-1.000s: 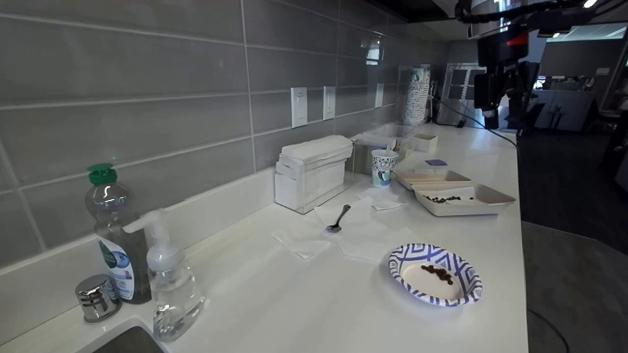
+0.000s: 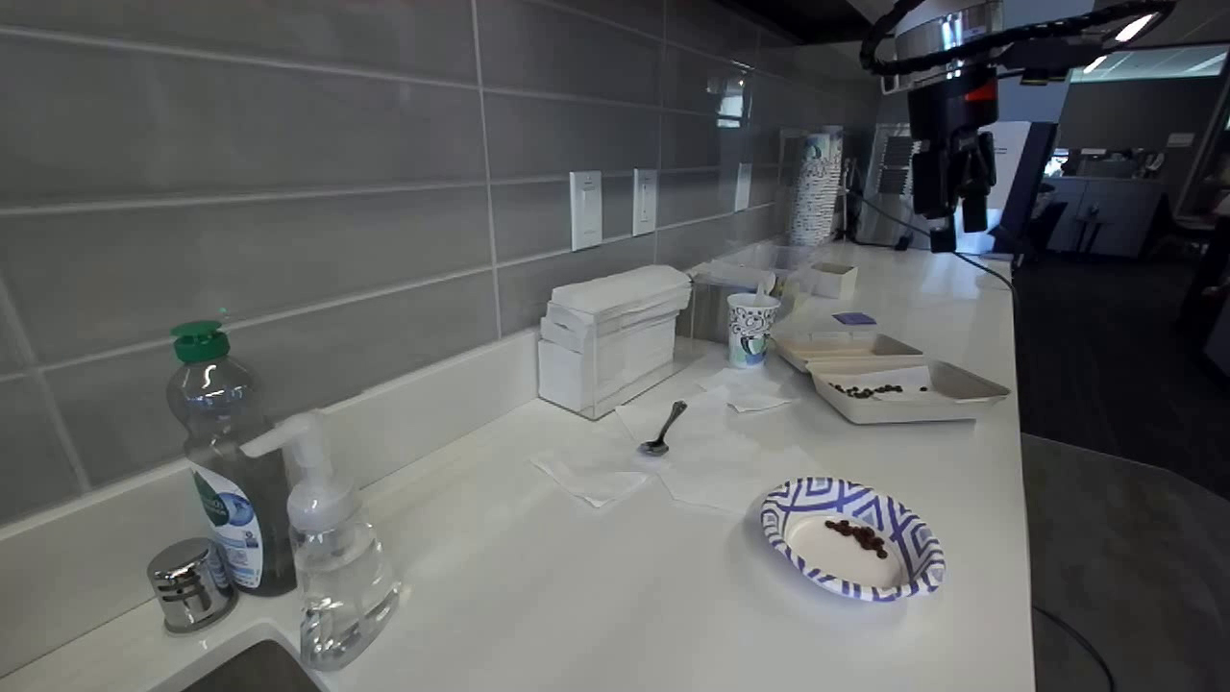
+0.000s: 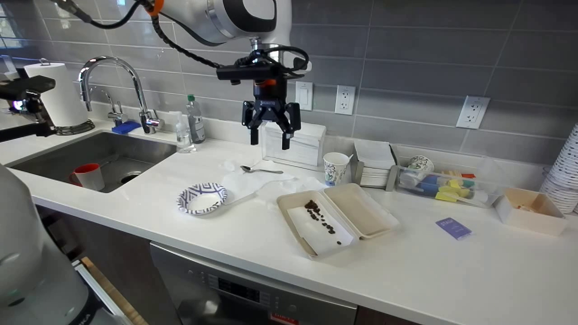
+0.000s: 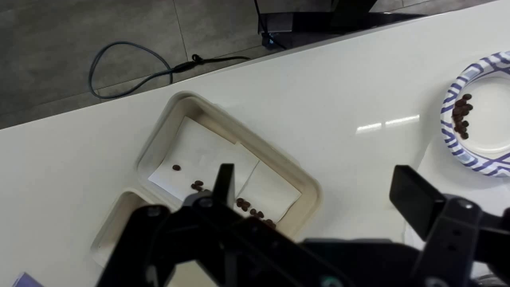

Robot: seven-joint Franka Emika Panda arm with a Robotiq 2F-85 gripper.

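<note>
High above the counter hangs my gripper [image 3: 269, 143], its fingers spread apart with empty space between them. In the wrist view, one finger [image 4: 414, 201] shows at the right and the other overlaps the beige takeout box [image 4: 306, 179]. That box lies unfolded, with dark beans [image 3: 313, 208] scattered on paper in one half. A blue-and-white patterned paper bowl [image 2: 853, 577] holds a small cluster of dark beans [image 2: 859, 535]. On napkins near the wall rests a metal spoon [image 2: 660, 429]. My gripper touches none of these.
By the wall stand a napkin holder [image 3: 295, 143], a paper cup [image 3: 336, 168] and a clear bin [image 3: 439, 187]. A purple card [image 3: 454, 228] lies flat on the counter. The sink [image 3: 32, 157] is at the left. The counter's front right is clear.
In exterior view 1 my gripper has shifted slightly left, and its fingers have turned a little. The box, bowl, beans and spoon have stayed in place.
</note>
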